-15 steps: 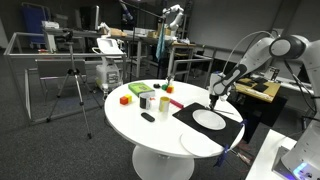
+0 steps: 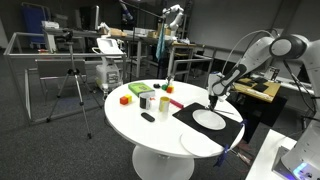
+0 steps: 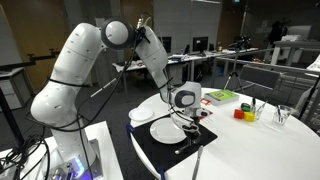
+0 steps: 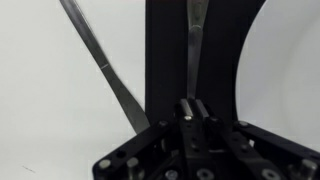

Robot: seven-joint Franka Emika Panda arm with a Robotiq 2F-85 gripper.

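A silver knife [image 4: 194, 45] lies on the black mat [image 4: 165, 60] in the wrist view, running lengthwise down to my fingertips. My gripper is over its lower end, with the fingers close together around the line of the knife. Whether they press on it cannot be made out. To the left, a second knife [image 4: 105, 65] rests slanted on the white table. The rim of a white plate [image 4: 285, 70] shows at the right. In exterior view 2 the gripper [image 3: 188, 130] is low at the mat, beside the white plate [image 3: 167, 132].
Another white plate [image 2: 200, 143] lies nearer the table's front edge. A dark remote [image 2: 148, 117], mugs [image 2: 164, 104] and a flat green object [image 2: 138, 88] occupy the other side. The front left of the round table [image 2: 145, 132] is clear.
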